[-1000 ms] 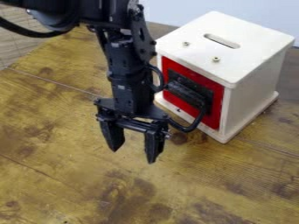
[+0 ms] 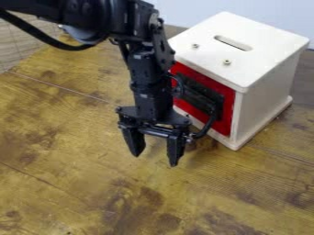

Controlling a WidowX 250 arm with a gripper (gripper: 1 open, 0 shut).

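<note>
My black gripper [image 2: 154,150] hangs open above the wooden floor, its two fingers apart with nothing seen between them. It is just left of a white box [image 2: 270,96] that has a red front panel [image 2: 225,128] with a black door or plate and a slot in the top. The arm partly hides that front.
The wooden surface [image 2: 61,165] is clear to the left and in front. A pale wall stands behind the box, and a lighter mat shows at the top left corner.
The arm and gripper have shifted slightly right, toward the box, and a little up in the view. The box has not moved.
</note>
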